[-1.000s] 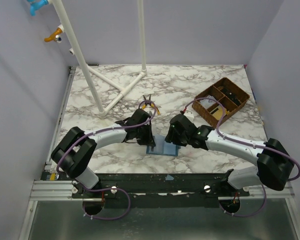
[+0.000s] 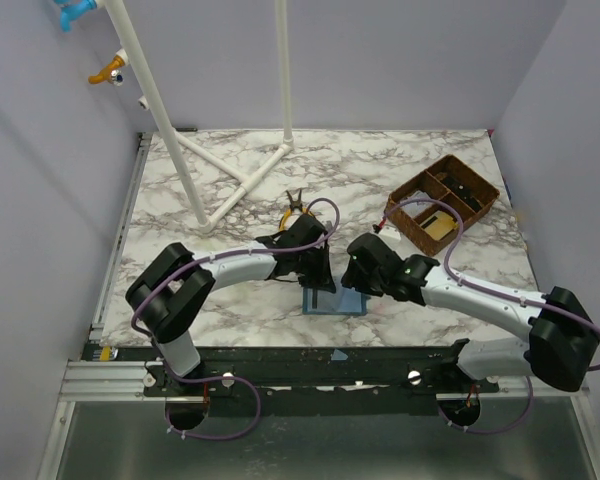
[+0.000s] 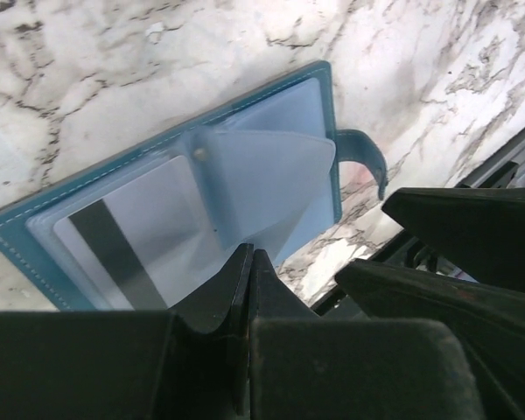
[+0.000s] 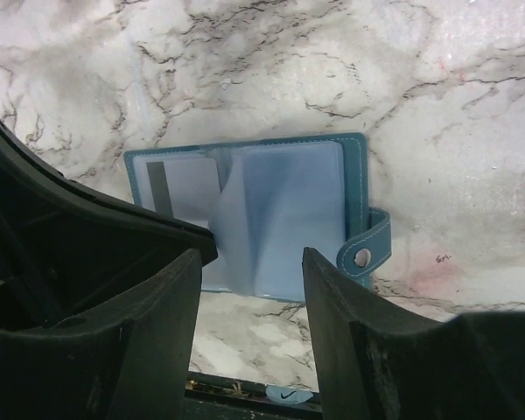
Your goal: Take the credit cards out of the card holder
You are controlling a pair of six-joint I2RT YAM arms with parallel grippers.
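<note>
The blue card holder (image 2: pixel 355 302) (image 4: pixel 357 175) lies open on the marble table, its snap strap (image 3: pixel 362 151) (image 4: pixel 367 248) sticking out at the right. A white card with a dark stripe (image 3: pixel 114 245) (image 4: pixel 179 184) shows under clear plastic in its left half. In the middle, a translucent leaf (image 3: pixel 271 166) (image 4: pixel 234 227) stands partly raised. My left gripper (image 2: pixel 325 287) is shut, its tips against this leaf; whether the leaf is pinched cannot be made out. Over the right half, my right gripper (image 2: pixel 356 284) is open and empty.
Yellow-handled pliers (image 2: pixel 293 208) lie behind the left gripper. A brown compartment box (image 2: pixel 477 208) stands at the back right, and a white pipe frame (image 2: pixel 208 218) at the back left. The two grippers are close together; the table's front edge is near.
The card holder has shifted to the right, along with my left gripper. The right gripper has moved slightly to the right too. Left stays shut, right open.
</note>
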